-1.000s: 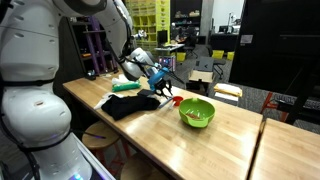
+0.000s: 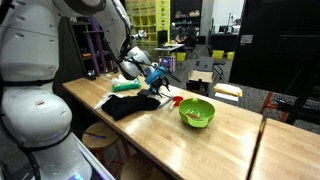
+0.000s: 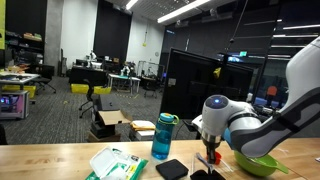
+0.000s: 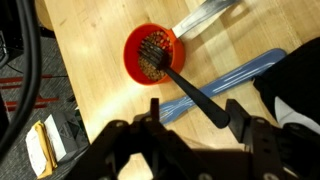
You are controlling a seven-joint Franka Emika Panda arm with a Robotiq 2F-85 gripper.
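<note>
In the wrist view an orange-red cup (image 4: 132,62) holds small brown grains. The head of a black fork-like utensil (image 4: 185,84) rests among them, and its handle slants out over the rim toward my gripper. My fingers (image 4: 154,112) stand apart, with the handle's end in the gap close to the right fingertip; a clear gap shows on the left. In exterior view 1 the gripper (image 2: 157,92) is low over the table, left of the red cup (image 2: 177,101).
A blue-grey flat utensil (image 4: 232,78) and a metal handle (image 4: 200,17) lie near the cup. Black cloth (image 2: 130,106) spreads to its left, and a green bowl (image 2: 198,113) stands to its right. A blue bottle (image 3: 163,136) is also on the table. The right side is clear.
In exterior view 1 my gripper has shifted slightly left, away from the red cup. The cup and bowl have stayed in place.
</note>
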